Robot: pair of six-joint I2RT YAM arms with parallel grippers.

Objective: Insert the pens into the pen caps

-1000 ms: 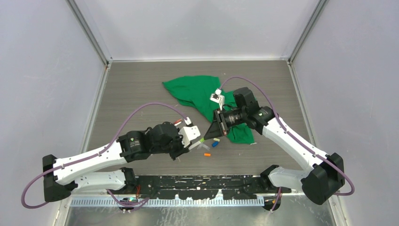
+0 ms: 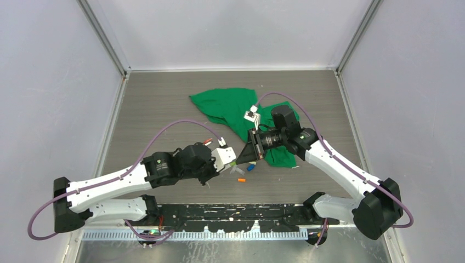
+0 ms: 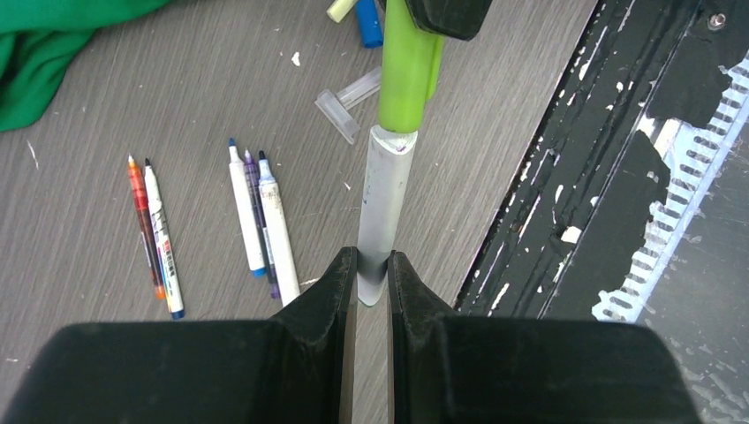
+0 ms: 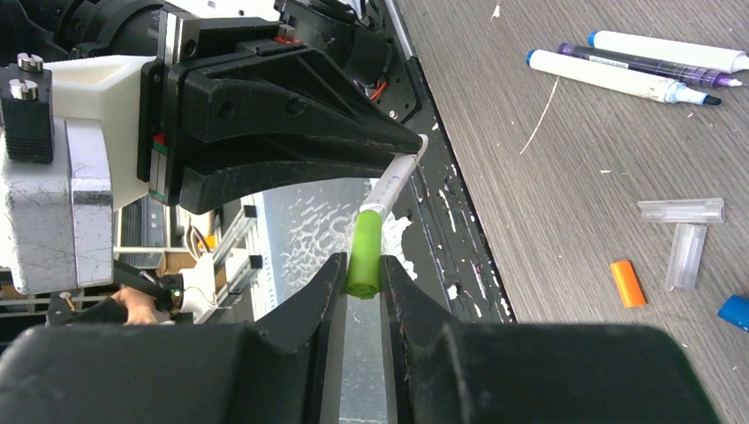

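In the left wrist view a white marker pen point(image 3: 385, 190) is pinched in my left gripper, and its far end meets a light green cap point(image 3: 406, 79). My right gripper is shut on that green cap, which lines up with the pen in the right wrist view. The pen's tip is hidden; how deep it sits in the cap I cannot tell. On the table lie two white pens and a purple one point(image 3: 256, 221), and apart from them an orange-red pen point(image 3: 144, 221) beside another white pen point(image 3: 162, 238).
Loose caps lie on the table: an orange one point(image 4: 628, 283), a blue one point(image 4: 737, 311) and two clear ones point(image 4: 685, 256). A green cloth point(image 2: 225, 104) is spread behind the arms. The black front rail point(image 2: 186, 211) borders the table.
My left gripper has shifted slightly right, and the right arm slightly down in the top view. Less of the pen and cap shows between the two grippers.
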